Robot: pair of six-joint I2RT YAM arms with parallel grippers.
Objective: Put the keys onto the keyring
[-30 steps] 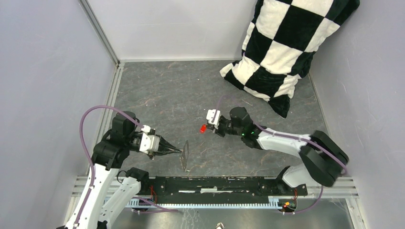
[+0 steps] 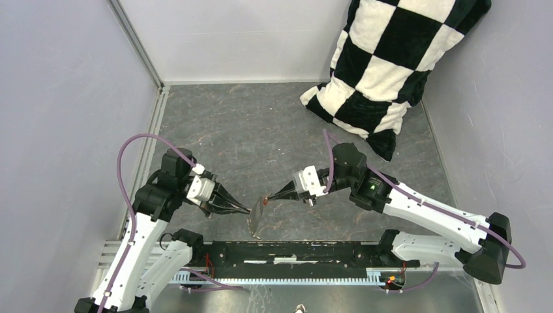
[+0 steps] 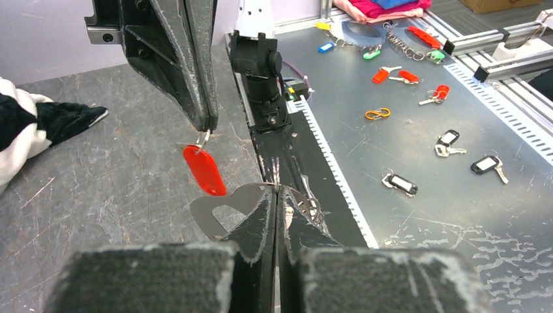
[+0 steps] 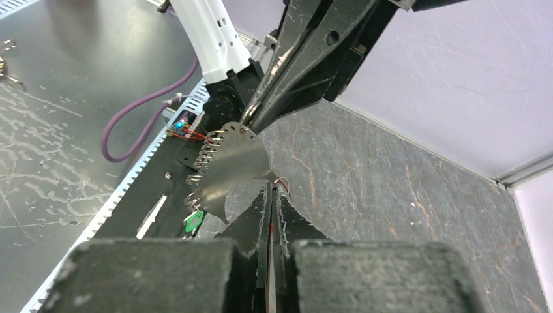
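A thin metal keyring plate [image 4: 236, 160] with curved cut-outs and small wire rings along one edge is pinched at its rim by my left gripper, which is shut on it. It stands on edge above the floor in the top view. My right gripper is shut on a small wire ring [image 4: 283, 185], from which a red key tag [image 3: 205, 171] hangs. In the left wrist view the tag is close beside the plate; whether they touch, I cannot tell. A green tag [image 4: 194, 220] shows at the plate's lower end.
On the metal table [image 3: 424, 166] lie several keys with red or black tags, an orange carabiner [image 3: 377, 114] and chains with coloured tags. A checkered cushion [image 2: 388, 72] lies at the back right. Grey floor around both grippers is clear.
My right arm has swung round; its gripper, carrying the red tag, has moved left and up to the plate. The left gripper and plate have barely shifted.
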